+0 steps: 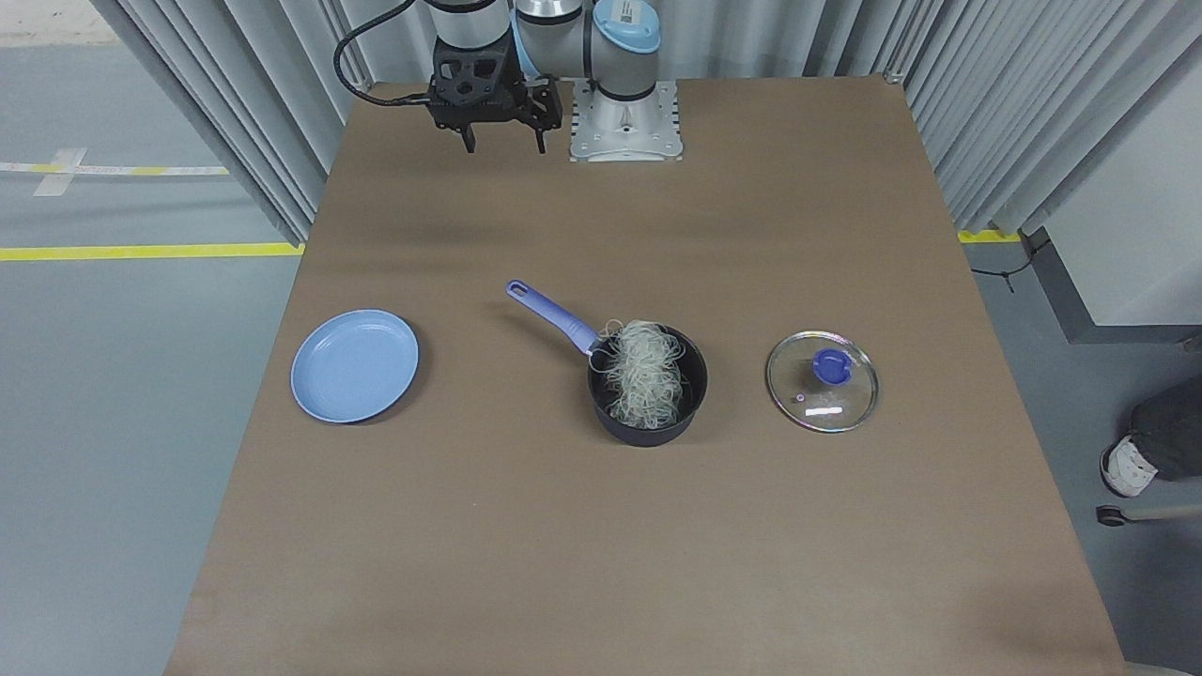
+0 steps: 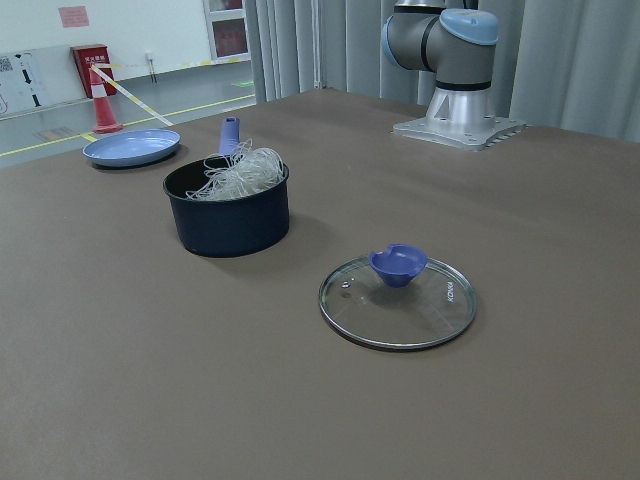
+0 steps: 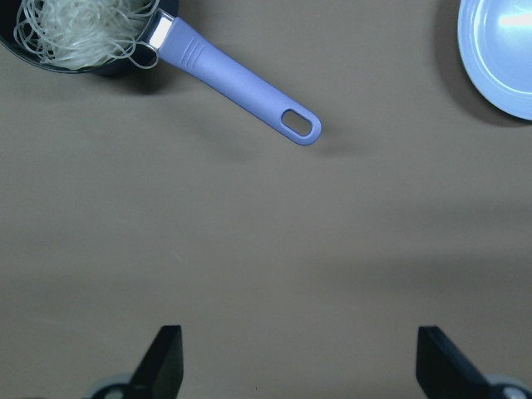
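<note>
A dark saucepan (image 1: 634, 418) with a blue handle (image 3: 241, 83) holds tangled pale noodles (image 1: 642, 372); it sits mid-table (image 1: 507, 518). A light blue plate (image 1: 354, 366) lies to its left in the front view, and a glass lid (image 1: 806, 400) with a blue knob (image 2: 397, 262) lies to its right. My gripper hangs near the far table edge by the robot base, apart from all these items, open with nothing between its fingers. The pan handle points toward that far edge.
The robot base (image 2: 460, 128) is mounted at the back edge before a grey curtain. The near half of the table and the space between the base and the pan are clear.
</note>
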